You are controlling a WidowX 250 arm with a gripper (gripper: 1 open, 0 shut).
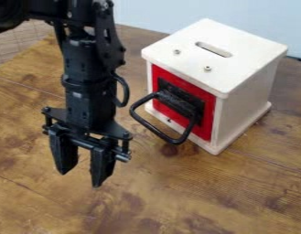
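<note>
My black gripper (83, 163) hangs at the left, low over the wooden table, its two fingers apart with nothing seen between them. To its right stands a white wooden box (236, 90) with a slot and two small knobs or screws on top. Its front is red (207, 128) with a dark panel in the middle, and a black loop handle (179, 139) sticks out from it toward my gripper, apart from the fingers.
Bare wooden table (177, 196) fills the front and the left. A pale wall (238, 14) rises behind the box. A woven mat or surface shows at the upper left corner.
</note>
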